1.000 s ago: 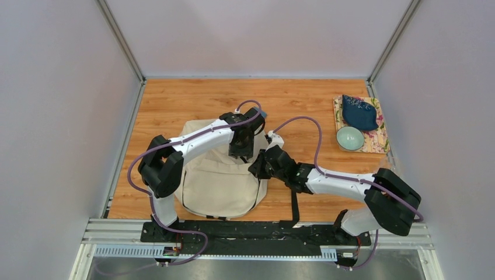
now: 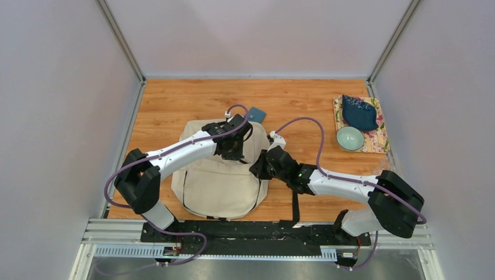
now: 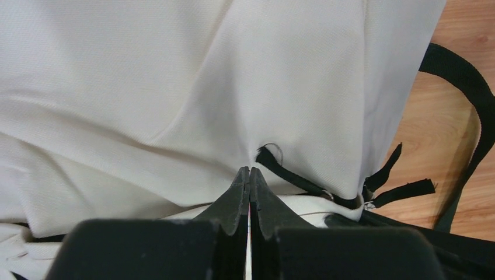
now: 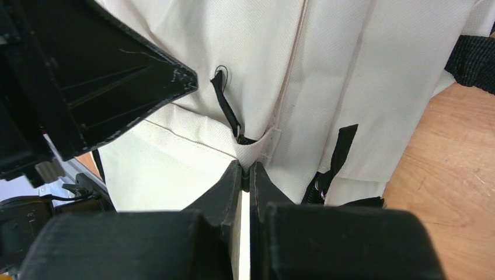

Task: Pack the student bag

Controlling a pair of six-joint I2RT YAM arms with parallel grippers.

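Observation:
A cream fabric bag (image 2: 220, 189) lies flat on the table beneath both arms. My left gripper is shut over the cloth, its fingertips meeting with nothing between them. A black zipper pull (image 3: 284, 172) lies on the fabric just right of those fingertips, outside them. In the right wrist view the same pull tab (image 4: 225, 102) stands free, with the left gripper's dark finger (image 4: 134, 87) to its left. My right gripper is shut on a pinched fold of the bag's edge (image 4: 253, 153), at the pocket's zipper end.
At the right, a floral mat (image 2: 379, 140) carries a dark blue pouch (image 2: 359, 114) and a pale green bowl (image 2: 350, 138). A small blue item (image 2: 256, 115) lies just behind the bag. A black strap (image 3: 473, 87) loops beside the bag; the table's middle is otherwise clear.
My left gripper's fingers closed without catching the black zipper pull on the bag. The left gripper has moved leftward. The right gripper has barely moved and keeps the fold.

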